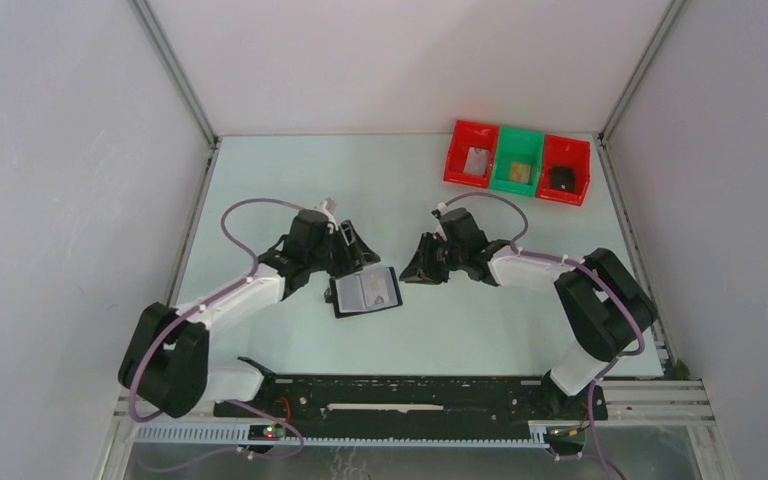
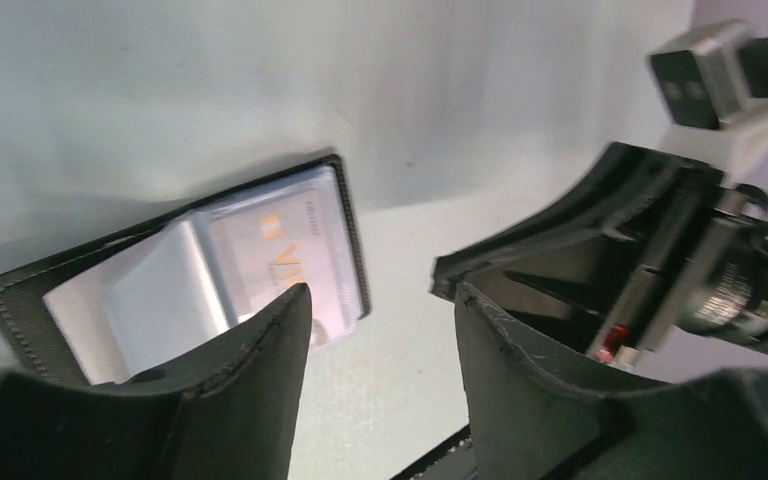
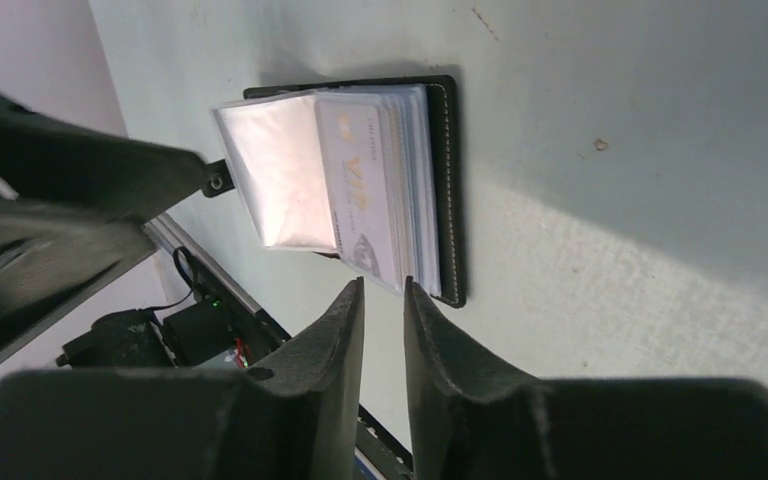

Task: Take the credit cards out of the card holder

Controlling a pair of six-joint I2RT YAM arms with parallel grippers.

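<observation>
An open black card holder (image 1: 396,294) lies on the table, its clear sleeves (image 1: 352,293) holding cards; a VIP card (image 3: 360,190) shows on top in the right wrist view. My left gripper is above the holder, open, fingertips apart over its near edge. My right gripper is just right of the holder in the top view, its fingers part open with a narrow gap and nothing visible between them.
Red (image 1: 470,130), green (image 1: 516,140) and red (image 1: 567,145) bins stand at the back right with small items inside. The back left and front right of the table are clear.
</observation>
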